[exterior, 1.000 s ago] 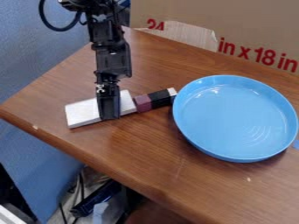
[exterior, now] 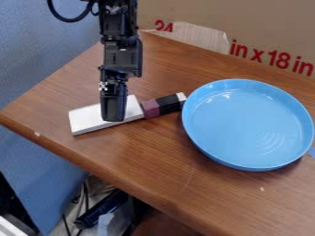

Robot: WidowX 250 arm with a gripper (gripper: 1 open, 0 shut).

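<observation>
A cleaver-like object lies on the wooden table, with a flat pale blade [exterior: 90,121] and a dark maroon-and-black handle [exterior: 160,105] pointing toward a blue plate [exterior: 246,124] on the right. The black gripper [exterior: 113,109] hangs over the pale blade near where it meets the handle. Whether its fingers are open or shut, or hold anything, I cannot tell.
A cardboard box [exterior: 246,28] with red lettering stands at the back. The table [exterior: 147,175] is bare at the front and back left, and its left edge drops away beside a blue wall and some clutter below.
The gripper has risen slightly over the last second. The pale object, handle and plate look unmoved.
</observation>
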